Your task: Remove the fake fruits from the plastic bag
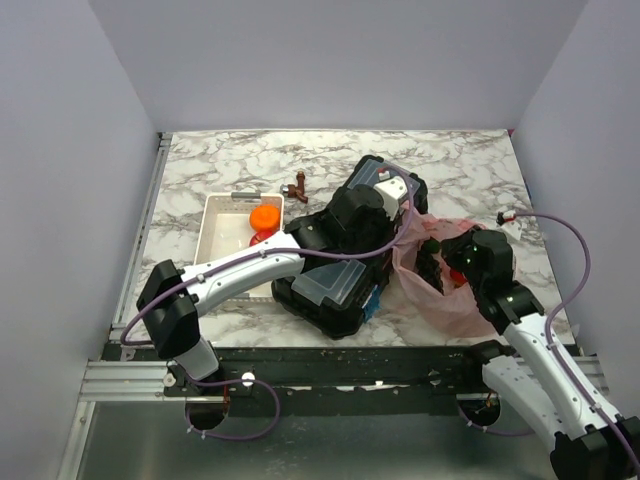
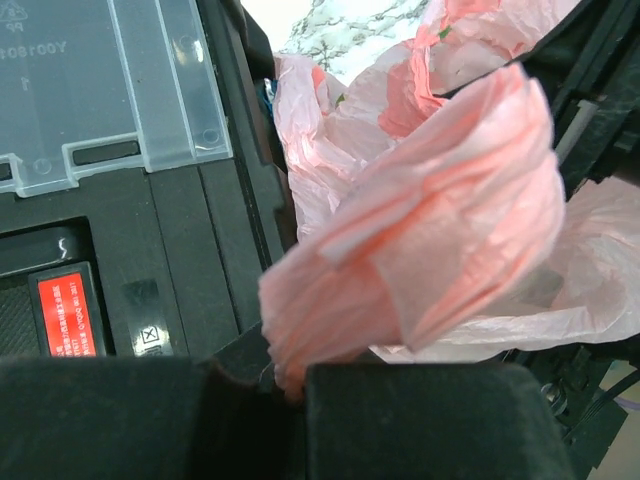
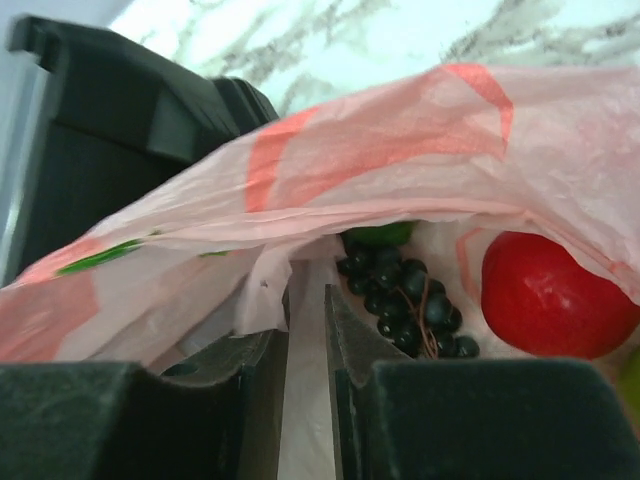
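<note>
The pink-and-white plastic bag (image 1: 455, 305) stands open at the right of the table. My left gripper is shut on a bunched fold of its film, which rises from between the fingertips in the left wrist view. Inside the bag, the right wrist view shows dark grapes (image 3: 405, 300), a red round fruit (image 3: 560, 300), something green (image 3: 380, 234) behind the grapes, and a yellow-green piece at the right edge. My right gripper is at the bag's mouth, partly open, with no fruit between its fingers. A bag fold hangs against its left finger.
Black cases with clear lids (image 1: 330, 280) stand at the centre, under the left arm. A white tray (image 1: 208, 235) on the left holds an orange fruit (image 1: 265, 217) and a red one (image 1: 261, 238). Bare marble lies at the back.
</note>
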